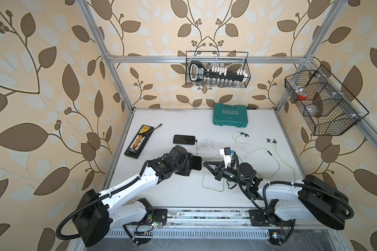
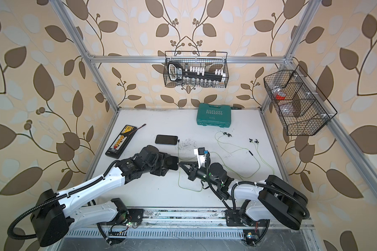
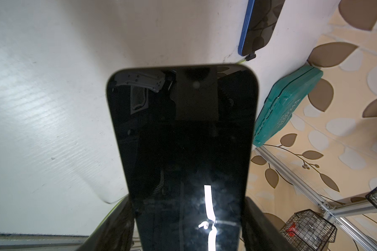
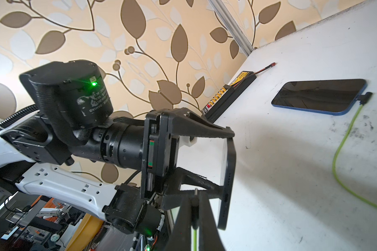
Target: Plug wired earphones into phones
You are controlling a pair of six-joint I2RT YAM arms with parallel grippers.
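Observation:
A black phone point(image 3: 184, 138) is clamped upright by its sides in my left gripper, its dark screen filling the left wrist view. From the right wrist view, this phone point(image 4: 227, 184) shows edge-on between the left gripper's two fingers. My right gripper is shut on a black earphone plug point(image 4: 194, 211); the metal tip stands bare, pointing towards the phone's edge, and a green cable hangs below. Only a narrow gap appears between phone and right fingertips point(image 1: 206, 163) from above. Another phone point(image 4: 320, 96) with blue sides lies on the table, a black angled plug point(image 4: 365, 98) at its end.
Green earphone cables point(image 1: 276, 167) run over the table's right half, with earbuds point(image 1: 244, 134) near the back. A teal case point(image 1: 230, 115) stands at the rear. On the left lies a black battery pack point(image 1: 139, 141). The front left tabletop is clear.

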